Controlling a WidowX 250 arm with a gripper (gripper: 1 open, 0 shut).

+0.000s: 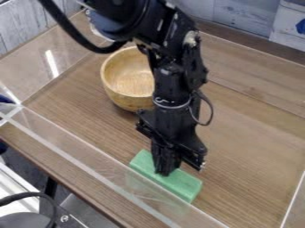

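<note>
A flat green rectangular block (177,185) lies on the wooden table near the front centre, partly behind a clear plastic edge. My black gripper (168,164) reaches down over the block's upper left part, its fingertips low at it and close together. Whether they touch the block, I cannot tell.
A round wooden bowl (119,71) sits at the back left, partly behind the arm. Clear panels run along the table's edges. Bare table (251,134) lies to the right. Black cables (36,200) show at the lower left.
</note>
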